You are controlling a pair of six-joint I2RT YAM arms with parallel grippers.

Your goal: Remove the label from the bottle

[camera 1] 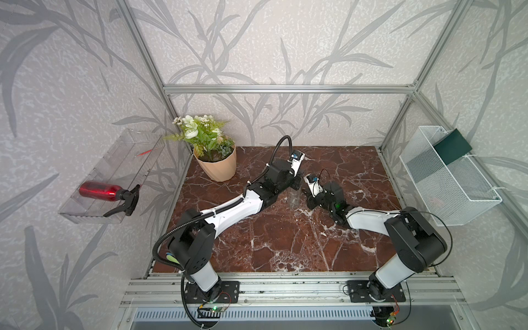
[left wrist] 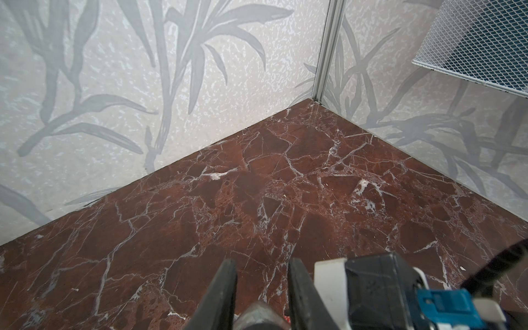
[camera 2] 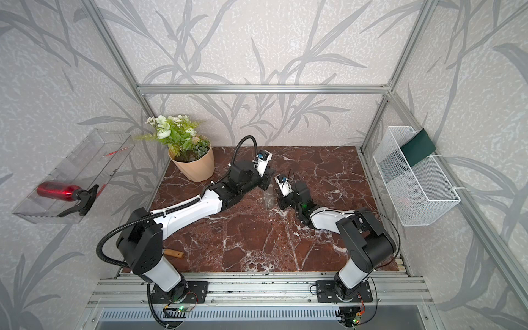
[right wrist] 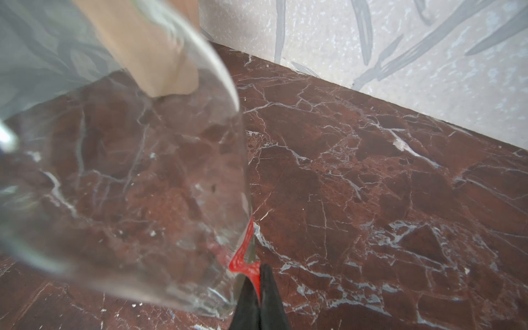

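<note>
A clear bottle (right wrist: 126, 192) fills the left of the right wrist view. Its lower body (camera 1: 294, 200) shows between the two arms in the top left view. My left gripper is shut on the bottle, whose rounded end (left wrist: 259, 314) sits between its fingers; the rest is out of that view. A thin red label strip (right wrist: 242, 263) stands out from the bottle's right side. Its end runs down between the fingertips of my right gripper, which is shut on it. How much label still clings to the glass is unclear.
At the back left stands a flower pot (camera 1: 217, 165). A clear bin (camera 1: 118, 165) with a red bottle (camera 1: 100, 190) hangs at left, a white mesh basket (camera 1: 448, 178) at right. The front of the table (camera 1: 280, 247) is mostly bare.
</note>
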